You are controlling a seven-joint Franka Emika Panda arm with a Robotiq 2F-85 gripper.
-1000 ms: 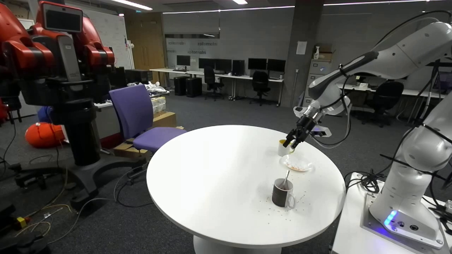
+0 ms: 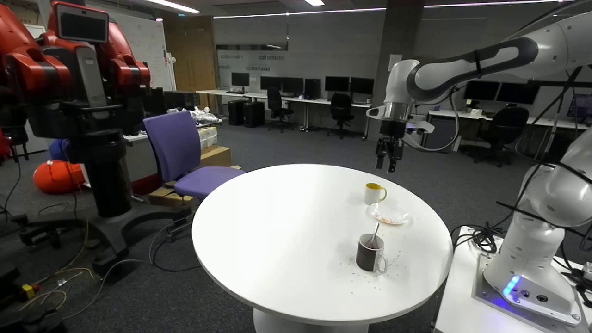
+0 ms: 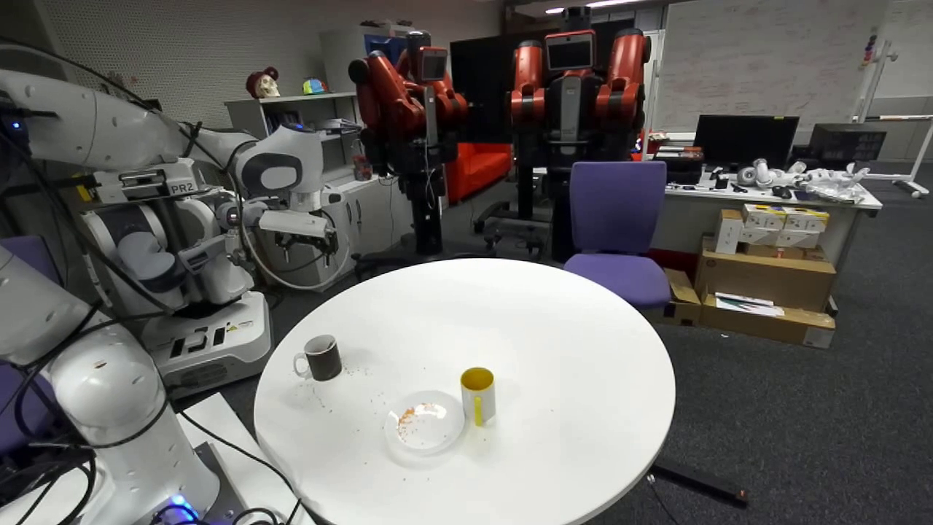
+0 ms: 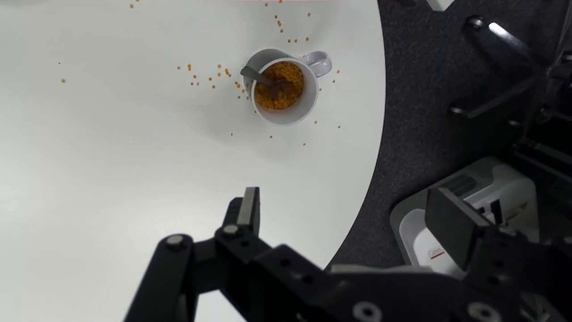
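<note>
My gripper [image 2: 390, 161] hangs open and empty, well above tabletop height, fingers down. In the wrist view its fingers [image 4: 249, 209] stand wide apart. The dark mug [image 2: 366, 256] stands upright with a spoon [image 2: 375, 231] leaning in it; from above, orange grains [image 4: 287, 90] fill its lower part. The mug lies ahead of the fingers in the wrist view, apart from them. A white mug with yellow inside [image 3: 486, 404] stands beside a clear plate [image 3: 452, 440] holding a few orange grains.
Loose grains [image 4: 227, 72] lie scattered on the white round table [image 2: 266, 222] around the dark mug. Most of the tabletop is bare. A purple chair [image 3: 614, 210] stands at the table's edge, and red robots [image 3: 570, 96] are behind it.
My gripper has risen from above the dark mug and turned from slanted to pointing straight down. Mugs, spoon and plate look unmoved.
</note>
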